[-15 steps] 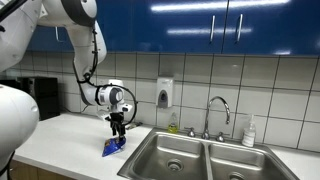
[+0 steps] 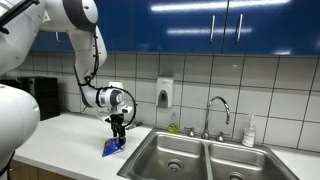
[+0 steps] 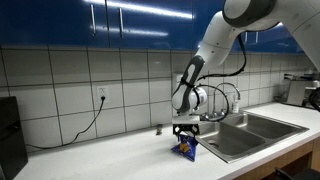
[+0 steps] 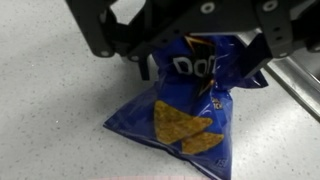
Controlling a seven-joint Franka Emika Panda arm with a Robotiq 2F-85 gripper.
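A blue chip bag (image 4: pixel 190 125) with orange chips printed on its front lies on the white counter, left of the sink in exterior view 1. My gripper (image 2: pixel 117 133) points down right over this bag (image 2: pixel 113 147). In the wrist view the dark fingers (image 4: pixel 145 60) reach to either side of the bag's upper part, and the gripper stands open around it. The bag's top end is hidden beneath the gripper body. In exterior view 2 the bag (image 3: pixel 185 149) sits directly below the gripper (image 3: pixel 187 136).
A double steel sink (image 2: pixel 200 160) with a tall faucet (image 2: pixel 208 115) lies right of the bag. Behind it stand a yellowish bottle (image 2: pixel 172 124) and a soap bottle (image 2: pixel 249 132). The counter (image 3: pixel 90 160) is clear on the side away from the sink, except for a black appliance at the far end.
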